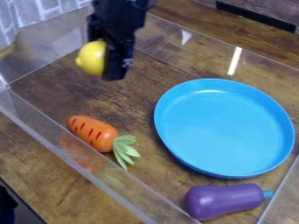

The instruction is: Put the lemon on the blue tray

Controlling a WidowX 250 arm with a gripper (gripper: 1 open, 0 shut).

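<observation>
A yellow lemon [91, 59] is held above the wooden surface in the upper left of the camera view. My black gripper [103, 58] comes down from the top edge and is shut on it; the finger on the right shows beside the lemon, while the other is mostly hidden. The round blue tray [225, 124] lies flat on the right side, empty, well apart from the lemon.
An orange toy carrot [93, 132] with a green top lies left of the tray. A purple toy eggplant [225, 200] sits below the tray. A clear wall [82, 157] runs diagonally along the lower left. Bare wood lies between the gripper and tray.
</observation>
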